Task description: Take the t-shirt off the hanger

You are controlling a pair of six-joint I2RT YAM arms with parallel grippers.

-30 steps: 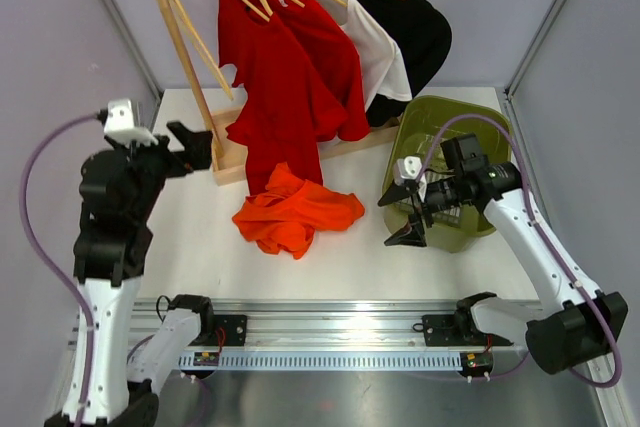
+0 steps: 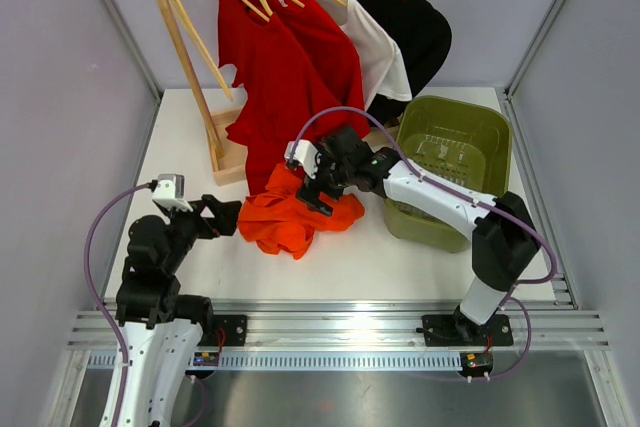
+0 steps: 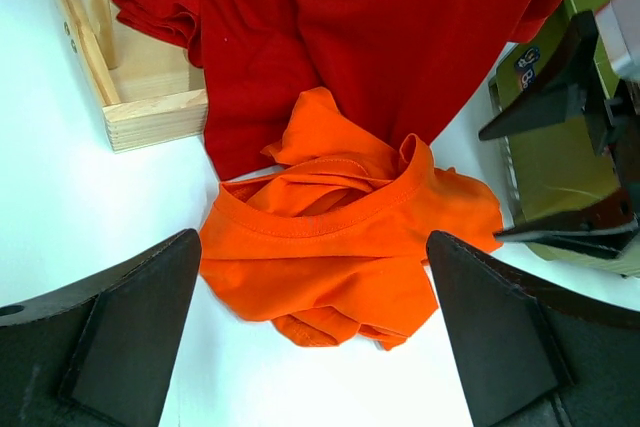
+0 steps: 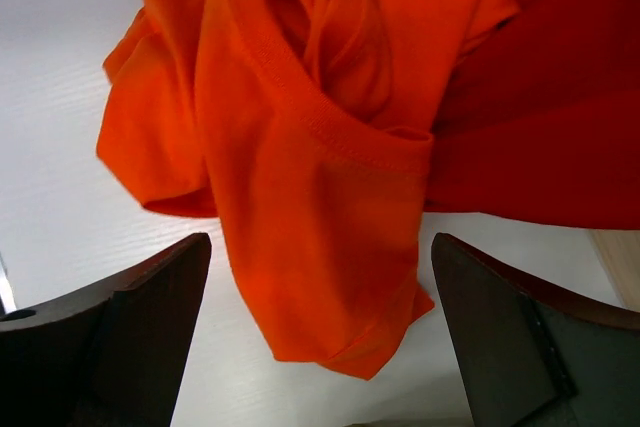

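Note:
A bright orange t-shirt (image 2: 283, 225) lies crumpled on the white table, with no hanger showing in it. My right gripper (image 2: 318, 199) is over its right part, open. In the right wrist view a flap of the orange cloth (image 4: 315, 257) lies between the open fingers, not gripped. My left gripper (image 2: 236, 217) stands open by the shirt's left side. The left wrist view shows the neckline beyond its spread fingers (image 3: 130, 327), and nothing is held. A bare wooden hanger (image 2: 195, 37) hangs at the rack's left end.
Red shirts (image 2: 285, 67), a white shirt (image 2: 375, 47) and a black shirt (image 2: 420, 32) hang on hangers from the wooden rack (image 2: 173, 22). A red hem reaches down to the orange cloth. An olive bin (image 2: 425, 227) stands right, under the right arm. The front table strip is clear.
My right gripper has come left from the bin to over the orange shirt. The left gripper has come down and right, away from the bare hanger, to the shirt's left side. The shirt stays put.

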